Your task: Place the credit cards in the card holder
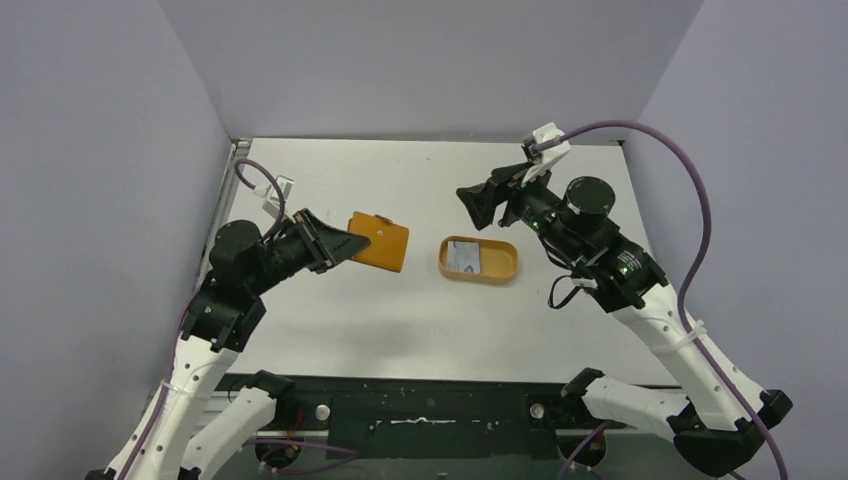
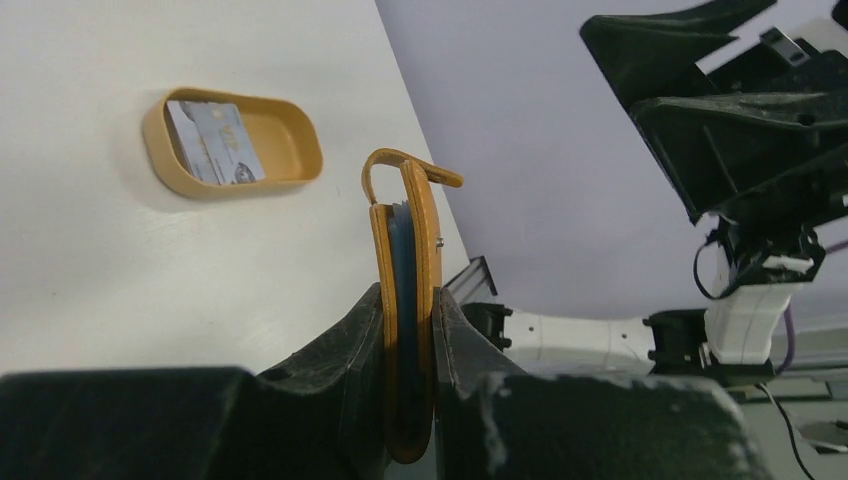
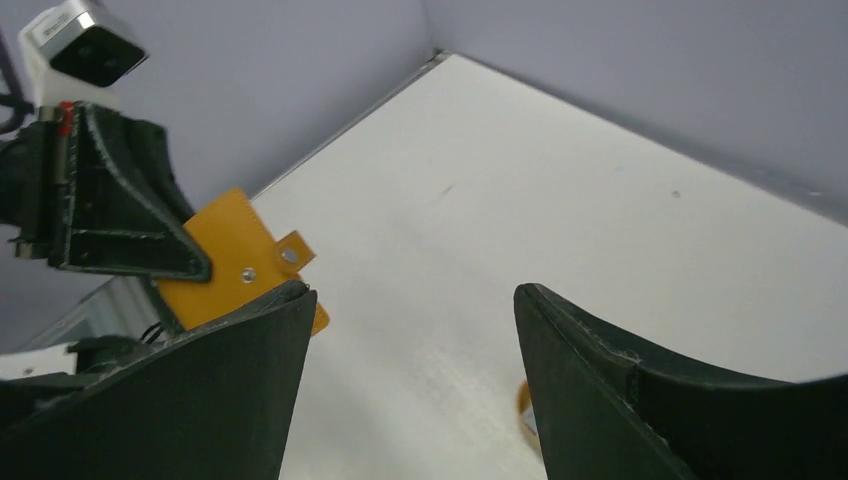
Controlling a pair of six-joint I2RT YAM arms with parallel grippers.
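An orange card holder (image 1: 378,245) with a flap is gripped upright by my left gripper (image 1: 340,250); in the left wrist view its dark inner slot shows between orange edges (image 2: 423,240). A tan tray (image 1: 500,260) on the white table holds light cards (image 1: 463,257), one printed VIP in the left wrist view. My right gripper (image 1: 478,205) hangs above and behind the tray, its fingers apart and empty; the right wrist view shows them at either side, with the holder beyond at the left (image 3: 215,280).
The white table (image 1: 420,330) is clear around the tray. Grey walls enclose it at left, back and right, and a dark rail runs along the front edge.
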